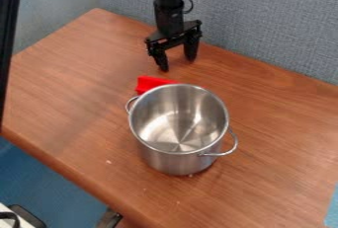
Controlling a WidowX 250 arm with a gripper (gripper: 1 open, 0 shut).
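A large steel pot (179, 133) with two side handles stands on the wooden table (79, 94), right of centre. Just behind it a red object (150, 83) shows, partly hidden by the pot. My black gripper (177, 56) hangs above and behind the red object, near the back of the table, its two fingers apart with nothing visible between them.
A grey padded wall (264, 25) runs behind the table. The left part of the table and the area right of the pot are clear. Blue floor shows past the front left edge.
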